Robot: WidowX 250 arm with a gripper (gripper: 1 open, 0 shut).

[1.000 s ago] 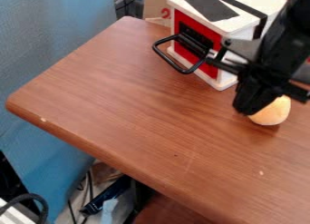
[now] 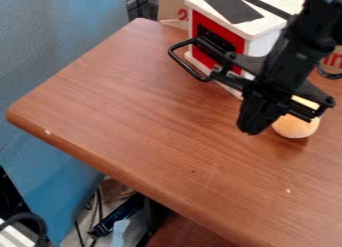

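Note:
My black gripper (image 2: 257, 113) hangs low over the wooden table (image 2: 134, 121) on the right side, its fingers pointing down. Just right of and behind it, a pale orange-yellow round object (image 2: 297, 126) sits on the table, partly hidden by the gripper. Whether the fingers are open or shut is hard to make out.
A red and white box (image 2: 222, 40) with a black bar handle stands at the back. The left and front of the tabletop are clear; its left edge borders a blue surface (image 2: 47, 66).
My gripper has moved down and to the left, from above the round object to beside it at its left.

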